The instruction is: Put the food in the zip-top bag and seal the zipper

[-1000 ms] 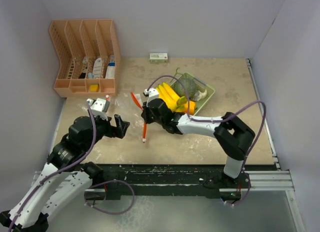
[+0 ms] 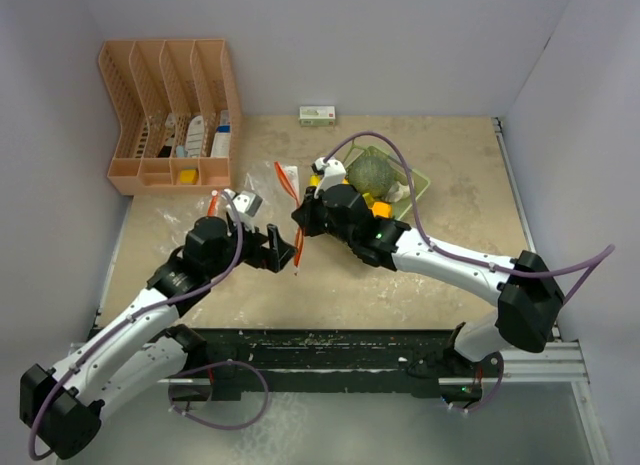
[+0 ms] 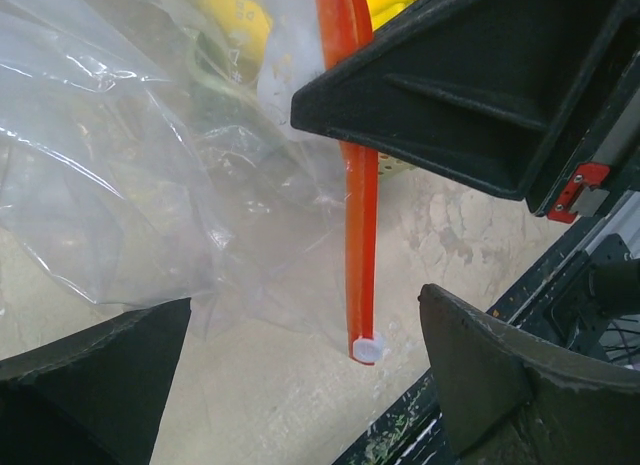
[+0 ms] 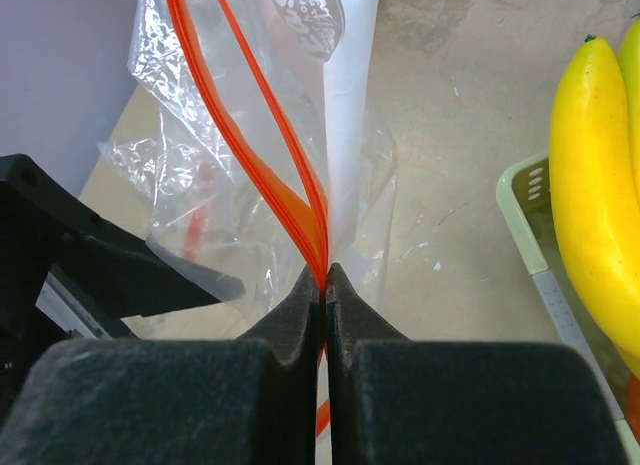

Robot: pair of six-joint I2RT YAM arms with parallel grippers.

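A clear plastic bag with an orange-red zipper strip [image 2: 286, 181] hangs from my right gripper, whose fingers are shut on the strip. Above that grip the strip parts into two orange lines. Its lower end [image 3: 361, 285] carries a small white tip and hangs between the fingers of my left gripper, which stands open close by and does not visibly touch it. The clear film [image 3: 120, 175] drapes to the left of the strip. Yellow bananas [image 4: 590, 195] lie in a pale green basket [image 4: 540, 275] to the right of the bag.
A green squash [image 2: 371, 175] and more produce fill the basket behind my right arm. At the back left stands a peach divided rack [image 2: 120, 170] holding several items. A small box [image 2: 317, 115] sits at the back. The front of the table is clear.
My left gripper has moved right, up to the strip's lower end. Over the last second, my right gripper shifted slightly right and toward the back with the strip, covering part of the basket.
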